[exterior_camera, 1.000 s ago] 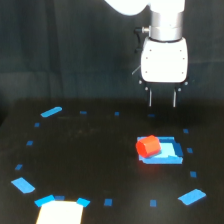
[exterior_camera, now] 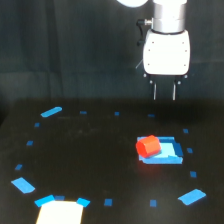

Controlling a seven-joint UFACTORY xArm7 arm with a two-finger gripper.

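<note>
A white robot arm hangs from the top right, its gripper high above the table with two thin dark fingers apart and nothing visible between them. Below it, a red block sits in the left part of a small light-blue box, apparently resting partly on its rim.
The dark table carries several blue tape strips and small square marks. A pale, bright object is cut off at the bottom left. The middle and left of the table are largely clear.
The arm and gripper have shifted slightly right and up. The red block and box look unmoved.
</note>
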